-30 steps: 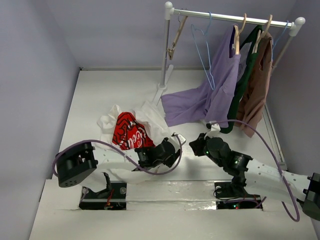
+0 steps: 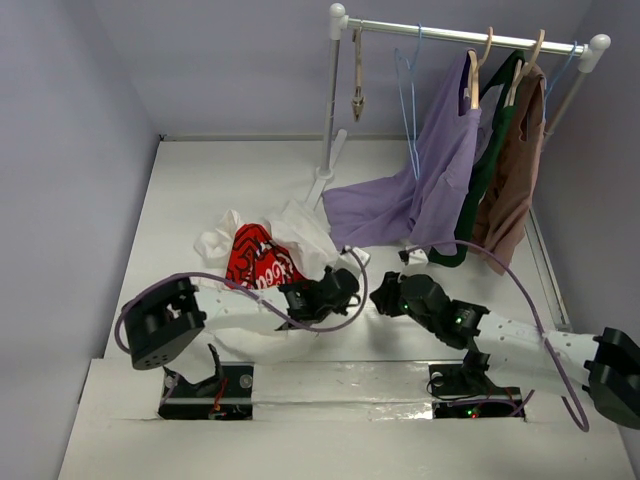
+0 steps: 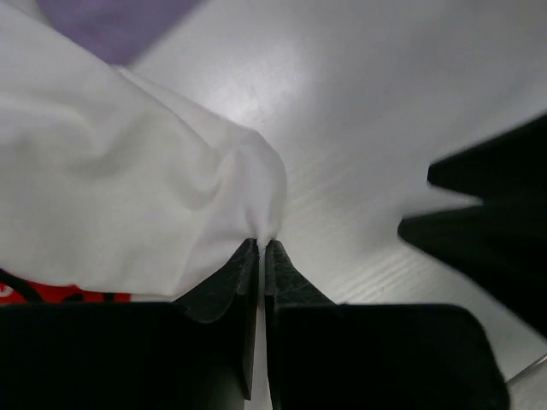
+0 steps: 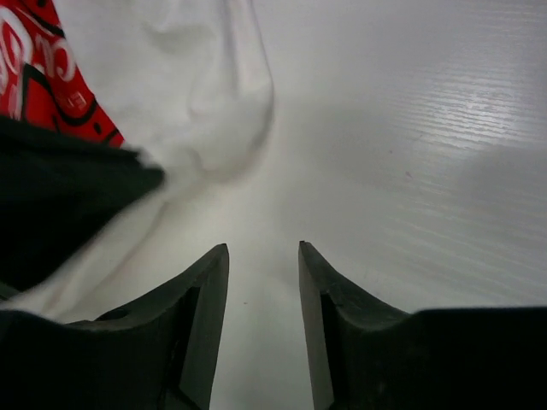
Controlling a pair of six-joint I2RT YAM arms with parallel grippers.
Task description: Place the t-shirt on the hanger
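The white t shirt (image 2: 300,235) with a red print (image 2: 258,255) lies bunched on the table at the left. My left gripper is shut on a fold of its white cloth at the shirt's near right. Just to the right, my right gripper stands part open over bare table, nothing between its fingers; the shirt's edge is beside it in the right wrist view. Blue wire hangers (image 2: 405,90) and a wooden hanger (image 2: 358,80) hang empty from the rail (image 2: 450,34).
A purple garment (image 2: 430,180), a green one (image 2: 475,200) and a brown one (image 2: 510,200) hang on the rail's right half, the purple one trailing onto the table. Bare table (image 2: 180,180) shows at the back left.
My left gripper has risen slightly toward the back, and my right gripper has shifted a little left toward it. The blue hanger and the wooden one have swung on the rail.
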